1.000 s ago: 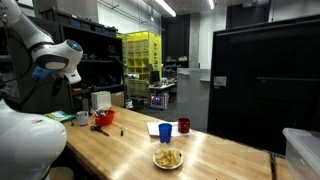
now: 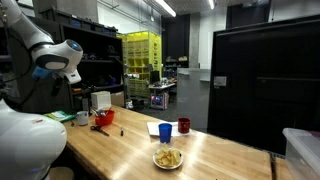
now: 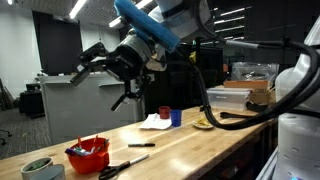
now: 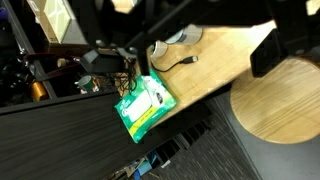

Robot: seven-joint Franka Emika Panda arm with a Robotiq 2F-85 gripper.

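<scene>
My gripper [image 3: 98, 91] hangs high at the left end of the table in exterior view 2, its dark fingers spread wide with nothing between them. Below it stands a red container [image 3: 90, 160] holding several small items. A plate of yellowish food [image 2: 168, 158] rests on the table in exterior view 1, well away from the gripper. Behind the plate are a blue cup [image 2: 165, 132] and a red cup [image 2: 184, 125]. In the wrist view, dark fingers [image 4: 268, 52] frame the tabletop, and a green-and-white package [image 4: 147, 106] lies below.
Scissors [image 3: 122, 168] and a dark marker [image 3: 142, 145] lie near the red container, beside a grey pot [image 3: 38, 166]. White paper [image 3: 155, 122] lies by the cups. A clear bin [image 3: 226, 98] sits farther back. Much of the wooden table [image 2: 215, 158] is bare.
</scene>
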